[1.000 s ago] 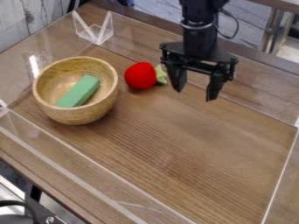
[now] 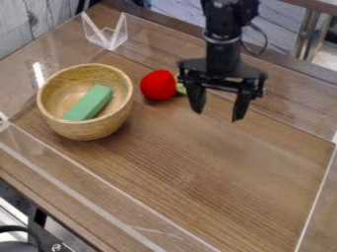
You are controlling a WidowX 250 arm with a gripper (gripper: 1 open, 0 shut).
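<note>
The black arm comes down from the top centre, and its gripper [image 2: 216, 102] hangs over the wooden table [image 2: 224, 187], right of a red round object [image 2: 158, 85]. A small green item [image 2: 186, 89] is partly hidden behind the red object and the gripper. Several black fingers point down; whether they are open or shut is unclear, and nothing is visible held in them. A green block [image 2: 87, 101] lies in a wooden bowl [image 2: 66, 122] on the left.
A clear plastic-looking object [image 2: 105, 30] stands at the back left. The right and front parts of the table are clear. Table edges run along the top right and right side.
The gripper has come slightly toward the front of the table and looks turned, its fingers lower in view. The red object, bowl and block have not visibly moved.
</note>
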